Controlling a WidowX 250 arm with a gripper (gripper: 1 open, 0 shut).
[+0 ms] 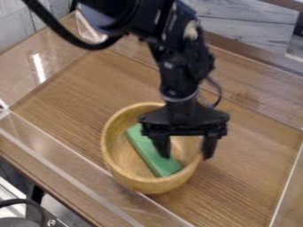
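Observation:
A black robot gripper (182, 133) hangs down over a light wooden bowl (127, 168), its two fingers spread apart and open. A green block (158, 156) lies tilted inside the bowl, partly under the gripper's left finger. Whether the fingers touch the block or the bowl cannot be told; the frame is slightly blurred.
The wooden table (249, 177) is clear to the right and at the upper left of the bowl. A black cable runs in at the bottom left. A pale wall or edge runs along the back.

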